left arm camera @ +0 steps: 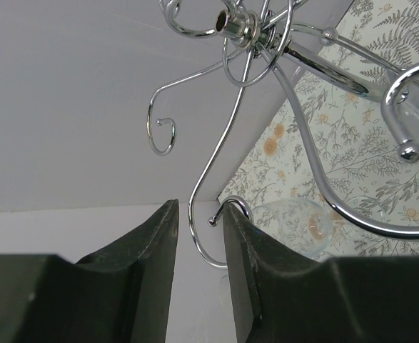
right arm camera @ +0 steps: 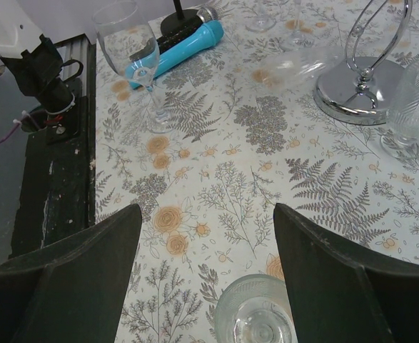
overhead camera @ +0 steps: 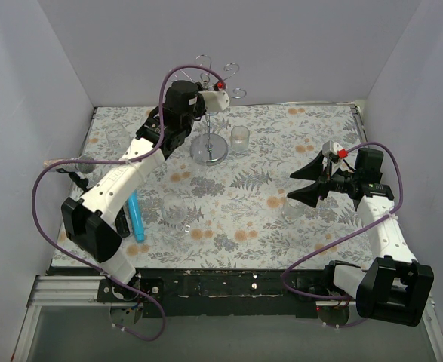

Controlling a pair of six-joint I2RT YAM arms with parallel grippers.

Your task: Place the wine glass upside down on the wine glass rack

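Note:
The chrome wine glass rack stands at the back of the table. My left gripper is up among its curled wire arms. In the left wrist view, the fingers of the left gripper stand apart, with a curled arm showing in the gap and its loop passing by the right finger. No glass shows clearly between them. Beyond lies a clear glass; whether it hangs or stands cannot be told. My right gripper is open and empty, above a small glass.
A wine glass stands upright near the front left, by a blue microphone. Another glass stands right of the rack base. Several clear glasses are around the table; its back right is free.

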